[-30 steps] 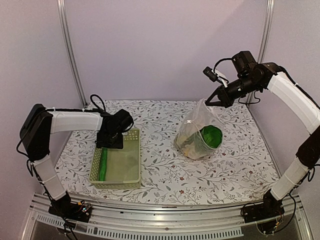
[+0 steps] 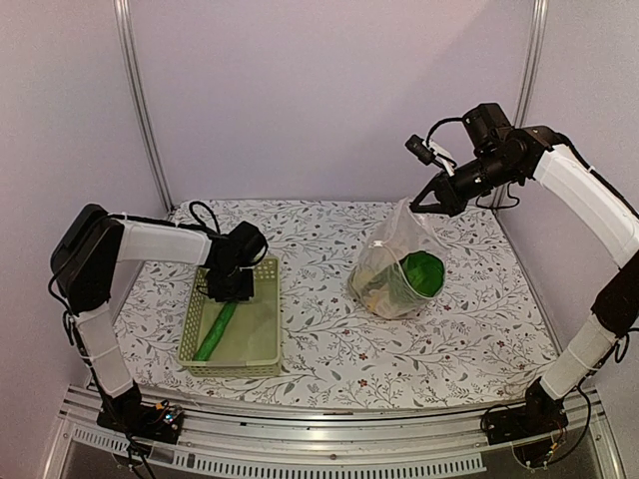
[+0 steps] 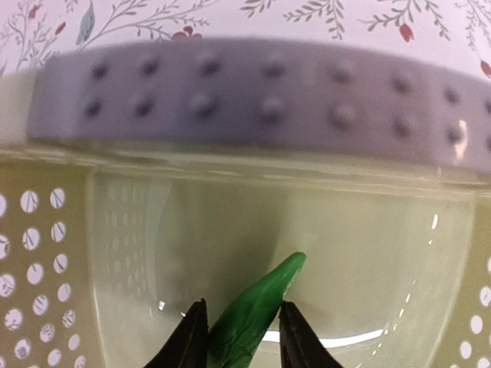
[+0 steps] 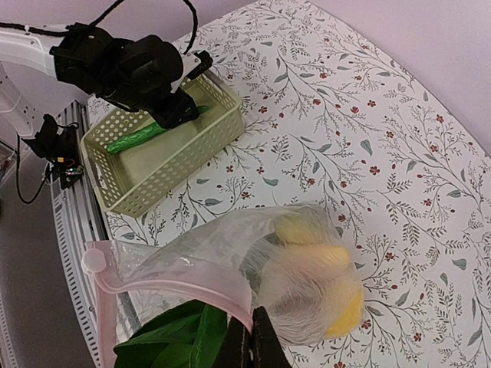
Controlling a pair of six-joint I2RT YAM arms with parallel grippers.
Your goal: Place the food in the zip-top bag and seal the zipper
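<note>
A long green cucumber [image 2: 215,332] lies slanted in the pale green basket [image 2: 263,368]. My left gripper reaches down into the basket, one black finger on each side of the cucumber [image 3: 257,310]; the fingers are close to its sides, but whether they press on it I cannot tell. The clear zip top bag [image 2: 401,235] stands on the table with a green item [image 2: 423,273] and yellowish food inside. My right gripper is shut on the bag's pink zipper edge [image 4: 180,285], holding the top up.
Inside the bag, the yellow food [image 4: 345,308] shows through the plastic. The floral table [image 2: 319,349] is clear between basket and bag. The basket's raised rim [image 3: 261,100] surrounds the left gripper.
The cucumber has swung from nearly straight along the basket's left side to a slant, its far end now further right. My left gripper has shifted slightly right. The right arm and bag have stayed still.
</note>
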